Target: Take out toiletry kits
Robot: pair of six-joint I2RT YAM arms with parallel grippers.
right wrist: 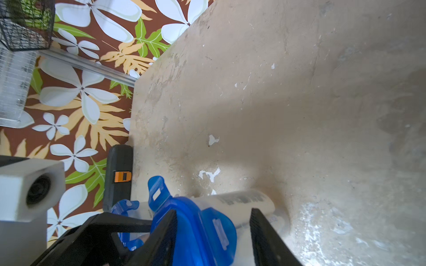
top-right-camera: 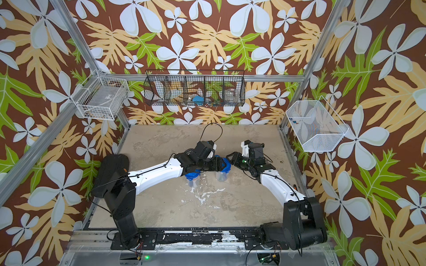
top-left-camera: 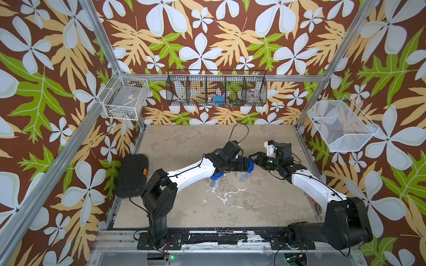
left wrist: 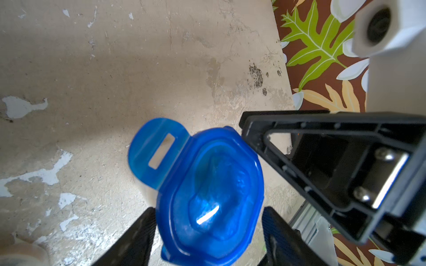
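A clear container with a blue flip lid (left wrist: 208, 199) stands on the table, seen from above in the left wrist view; its latch tab sticks out. My left gripper (top-left-camera: 241, 163) is over it, fingertips on either side of the lid's near end, not visibly closed on it. My right gripper is open beside the same lid, with the lid between or just beyond its fingertips. A second clear container with a blue lid (top-left-camera: 216, 176) is partly hidden under the left arm.
A black case (top-left-camera: 128, 177) lies at the left edge, tools (top-left-camera: 316, 206) at the right. Wire baskets (top-left-camera: 125, 95) hang on the side walls, a black one (top-left-camera: 197, 90) at the back. The back of the table is clear.
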